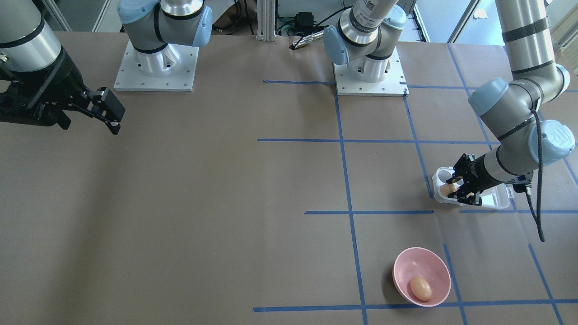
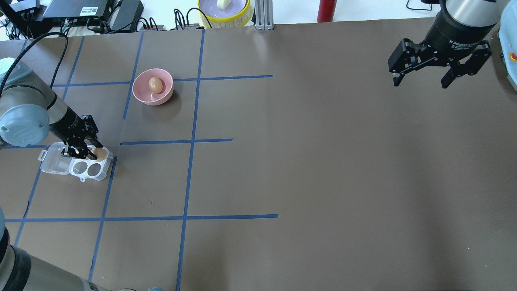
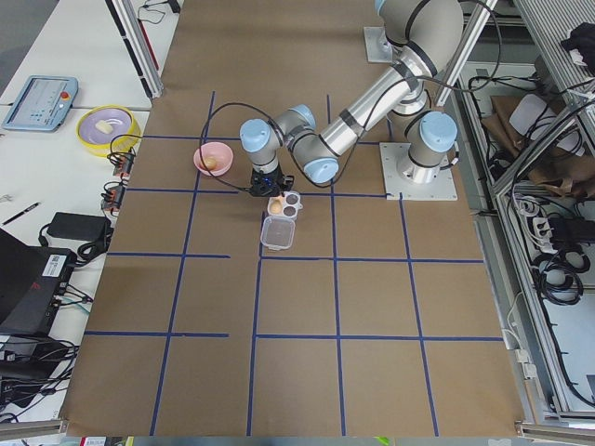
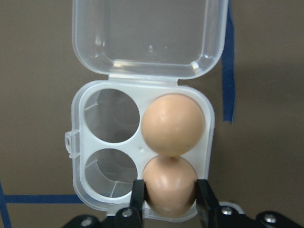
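A clear plastic egg carton [image 4: 141, 149] lies lid-open on the taped table, two brown eggs in its right cups and its two left cups empty in the wrist view. My gripper is down at the carton, its fingers pressed to either side of the nearer egg [image 4: 168, 175]; the farther egg [image 4: 172, 123] sits just beyond it. In the front view my gripper [image 1: 455, 187] partly hides the carton. A pink bowl [image 1: 406, 265] holds another egg [image 1: 421, 288].
A second black gripper [image 2: 438, 65] hangs at the far side, apart from the carton. Other arm bases [image 1: 347, 86] stand along the back edge. The middle of the taped table surface [image 2: 315, 145] is clear.
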